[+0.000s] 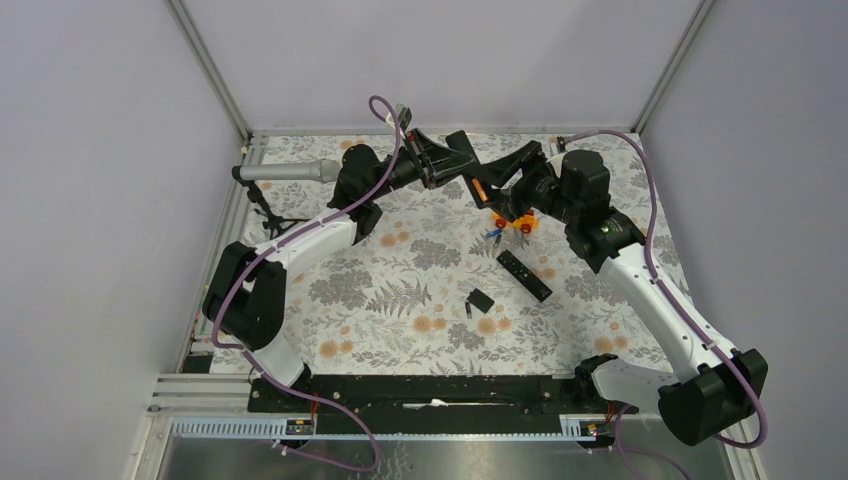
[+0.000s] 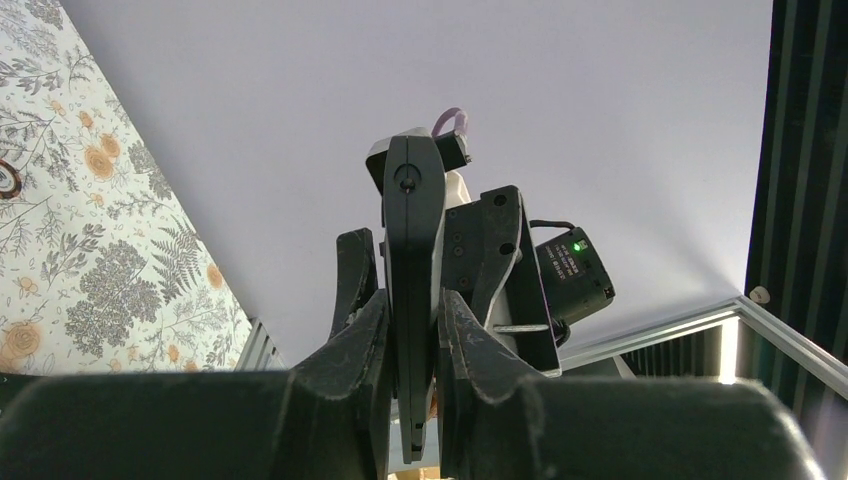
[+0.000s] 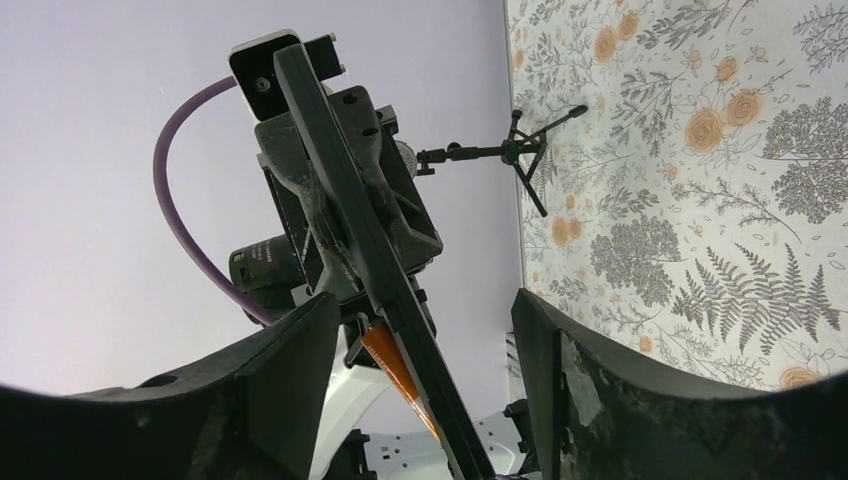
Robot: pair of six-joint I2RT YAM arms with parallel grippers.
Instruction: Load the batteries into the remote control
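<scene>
A black remote (image 1: 460, 145) is held up in the middle of the top view, my left gripper shut on it. An orange battery (image 3: 393, 368) shows along its side in the right wrist view. My right gripper is part open, its fingers on either side of the remote's lower part in that view; whether they touch it cannot be told.
Below on the floral table (image 1: 380, 270) lie another black remote (image 1: 523, 275), a small black piece (image 1: 481, 299) and an orange-red object (image 1: 530, 220). A black stand (image 3: 530, 150) is at the table's edge. The front-left table area is clear.
</scene>
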